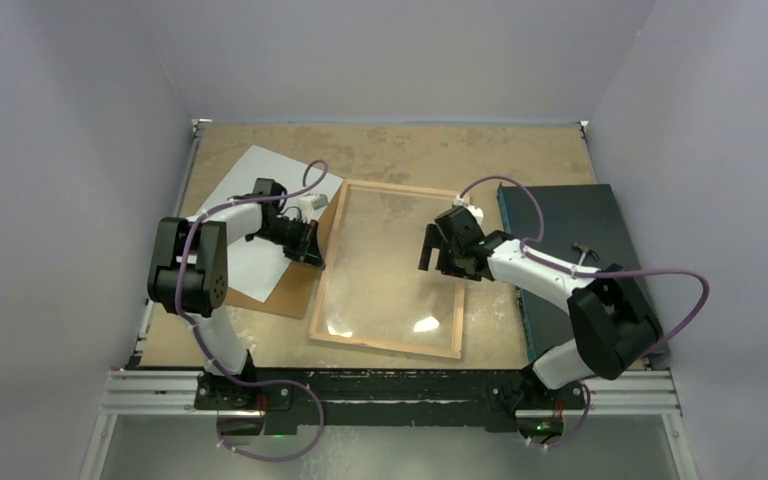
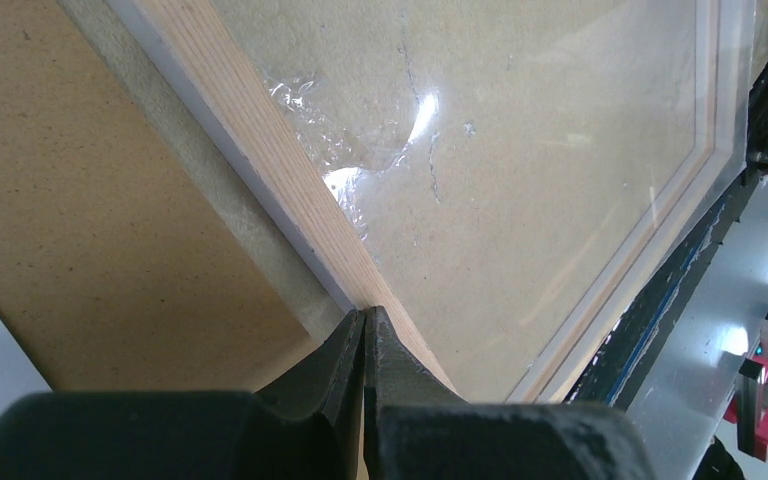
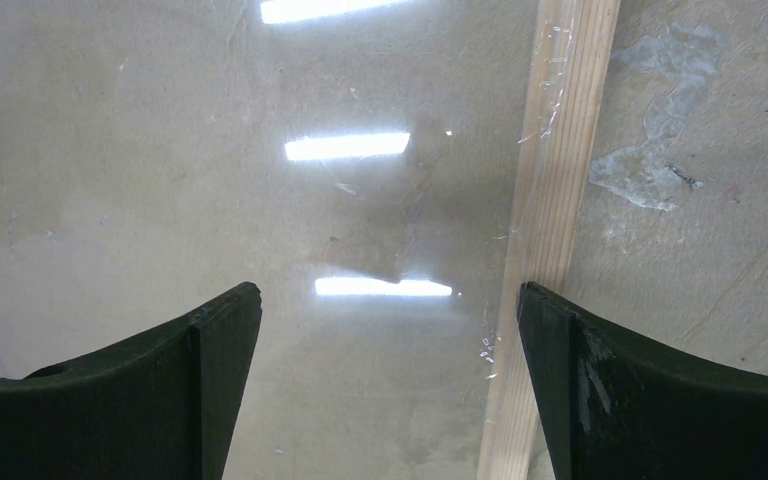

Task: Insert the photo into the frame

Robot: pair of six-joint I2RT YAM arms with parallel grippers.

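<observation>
The wooden frame [image 1: 385,347] lies flat at the table's middle with a clear, shiny pane [image 3: 210,200] across it; no picture shows beneath. At its left side, my left gripper [image 1: 320,266] is shut, its tips touching or just over the wooden strip [image 2: 290,175], nothing visible between them. My right gripper is open above the frame's right part, one finger [image 3: 550,340] over the right wooden strip and the other over the pane. Left of the frame lies a white sheet [image 1: 270,170] on a brown board [image 1: 288,297], partly under my left arm. Which piece is the photo I cannot tell.
A dark flat panel [image 1: 560,210] covers the table's right side, with a small tool [image 1: 585,250] on it. Bare table [image 1: 410,150] is free behind the frame. Walls stand at the back and both sides.
</observation>
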